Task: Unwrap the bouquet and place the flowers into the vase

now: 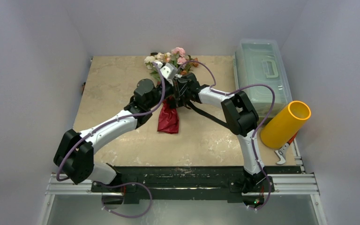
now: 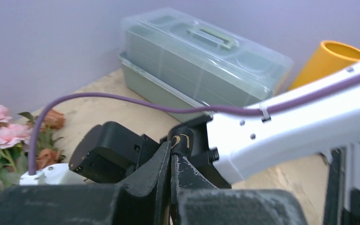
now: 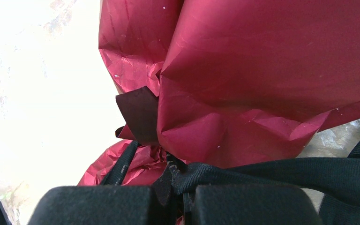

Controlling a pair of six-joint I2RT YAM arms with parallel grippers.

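The bouquet of pink, white and orange flowers [image 1: 178, 55] lies at the back of the table, its red wrapping [image 1: 168, 123] stretching toward the front. A black ribbon [image 3: 281, 171] runs across that wrapping to my right gripper, whose fingers are shut on it. My left gripper is raised over the bouquet beside the right arm. It is shut, with a dark woven ribbon piece [image 2: 183, 140] at its fingertips. From above, the wrists hide both sets of fingertips. The yellow vase [image 1: 276, 129] stands upright at the right, away from both grippers.
A lidded translucent box [image 1: 261, 70] fills the back right, behind the vase. An adjustable wrench [image 1: 282, 153] lies by the vase at the right edge. Bare table [image 1: 201, 147] shows at the front and left. A purple cable follows each arm.
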